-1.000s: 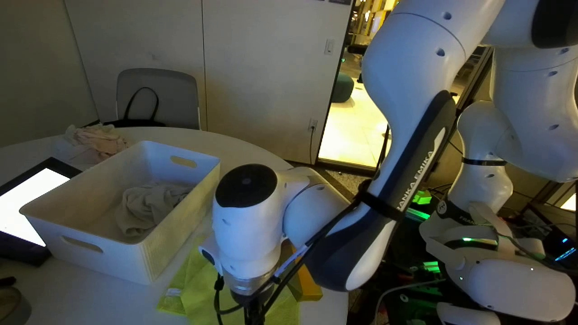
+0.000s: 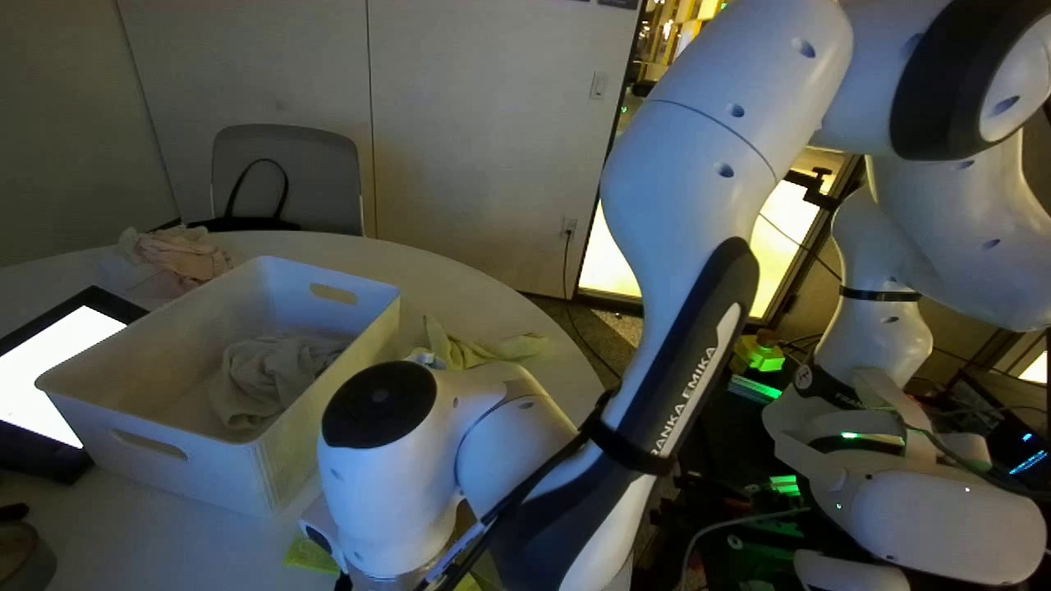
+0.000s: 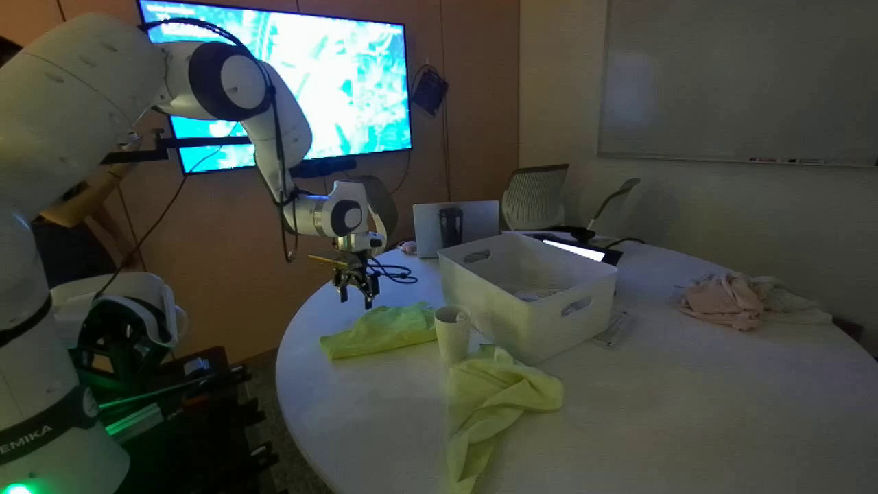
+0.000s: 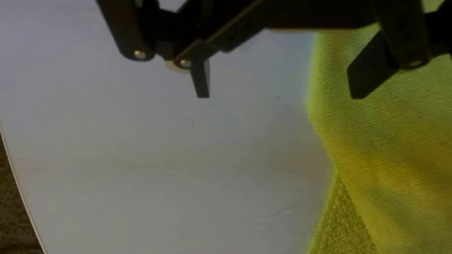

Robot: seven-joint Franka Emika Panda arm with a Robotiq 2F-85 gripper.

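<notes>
My gripper (image 3: 355, 301) hangs over the table, close to a folded yellow-green cloth (image 3: 383, 331). In the wrist view its fingers stand wide apart with nothing between them; the cloth (image 4: 394, 139) lies behind the right finger, and bare tabletop shows below the left one. A second yellow-green cloth (image 3: 503, 396) lies crumpled in front of a white cup (image 3: 452, 331). The white bin (image 3: 527, 317) stands behind the cup, with a pale crumpled cloth (image 2: 271, 379) inside it. Exterior view 1 hides the gripper behind the arm's wrist.
A lit tablet (image 2: 44, 374) lies beside the bin. Pinkish cloths (image 3: 728, 300) are heaped farther along the table. Behind the bin stand a laptop (image 3: 428, 226) and a dark tumbler (image 3: 451, 226). The table's curved edge (image 4: 17, 182) shows at the wrist view's left.
In exterior view 1 the arm has swung left and its wrist sits lower, covering more of the near yellow-green cloth. The bin and its contents have stayed put.
</notes>
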